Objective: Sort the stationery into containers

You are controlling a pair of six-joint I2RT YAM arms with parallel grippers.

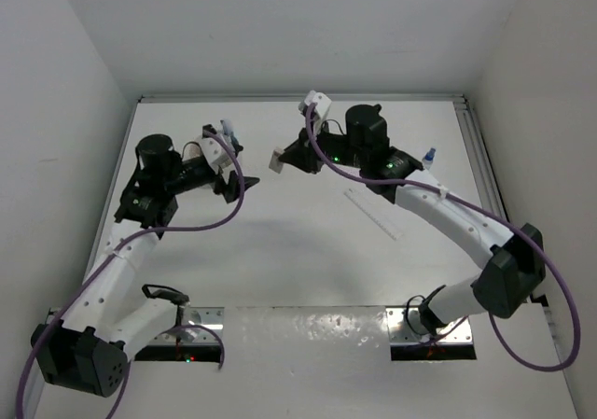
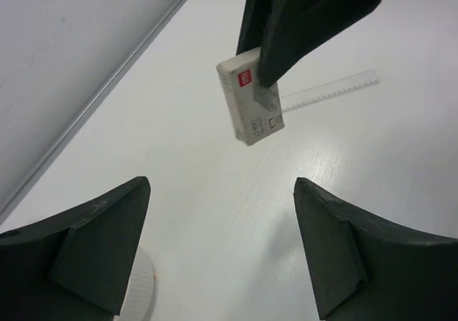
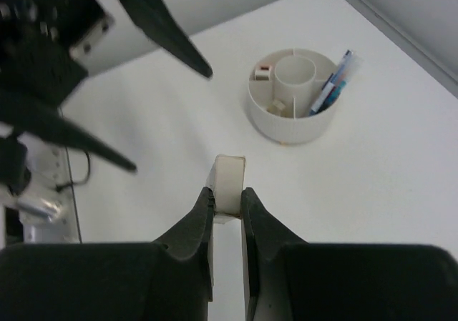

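Observation:
A small white box with a red mark, likely an eraser, hangs above the table, with my right gripper shut on one end of it. In the right wrist view the eraser stands between the fingertips. To its left my left gripper is apart from it, fingers spread and nothing between them. A round white organizer with compartments holds pens and small blocks; from above, the left arm mostly hides it. A clear ruler lies flat on the table.
A small bottle with a blue cap is at the right side of the table. Metal rails edge the back and sides. The table's front middle is clear.

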